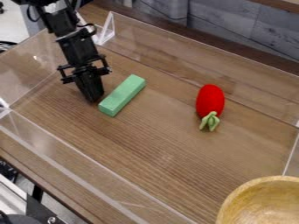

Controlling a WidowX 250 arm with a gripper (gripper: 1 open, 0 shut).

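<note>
The black robot arm point(66, 35) reaches in from the top left, its gripper point(86, 89) low at the table just left of a green block point(122, 95). The gripper looks shut, with nothing visible between its fingers, though its tips are small and dark here. The green block lies flat, angled from lower left to upper right.
A red vegetable-like object point(211, 105) with a green top lies to the right. A yellow bowl point(260, 203) is at the bottom right corner. The wooden table point(128, 166) is clear in front and at the back.
</note>
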